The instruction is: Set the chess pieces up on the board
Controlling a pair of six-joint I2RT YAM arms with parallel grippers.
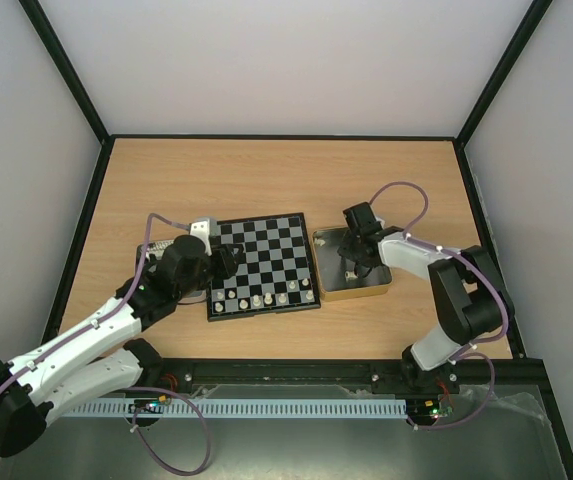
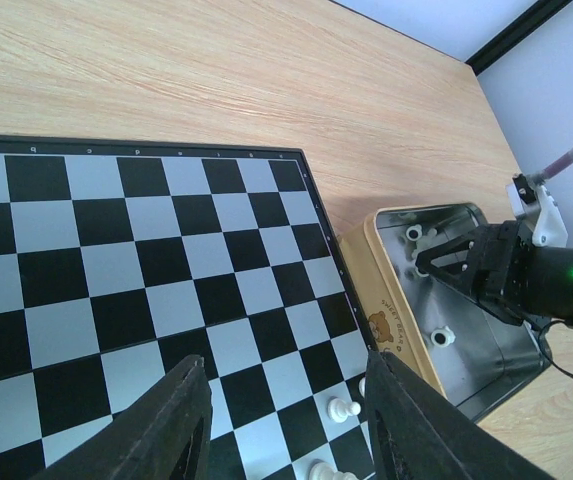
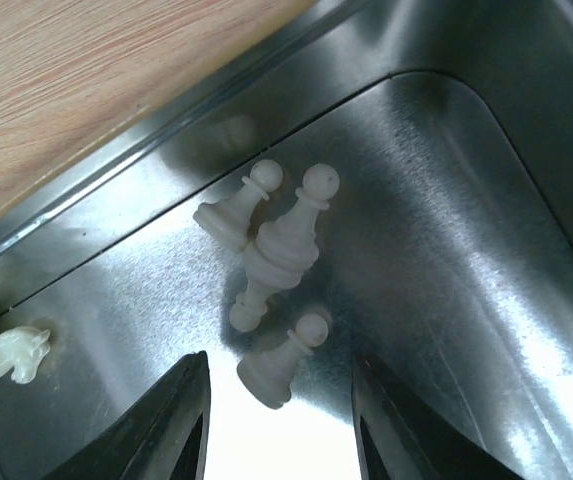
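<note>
The chessboard [image 1: 266, 250] lies mid-table, white pieces standing along its near rows, such as a pawn [image 2: 342, 409]. My left gripper hangs open over the board's left side, nothing between its fingers. My right gripper is down in the metal-lined box [image 1: 356, 292], open, just short of a lying white pawn [image 3: 266, 370]. Beyond that lie more white pawns [image 3: 231, 215], and a white knight [image 3: 6, 352] is at the left of the right wrist view.
A tray [image 1: 152, 247] at the board's left is mostly hidden by my left arm. The back of the table is clear.
</note>
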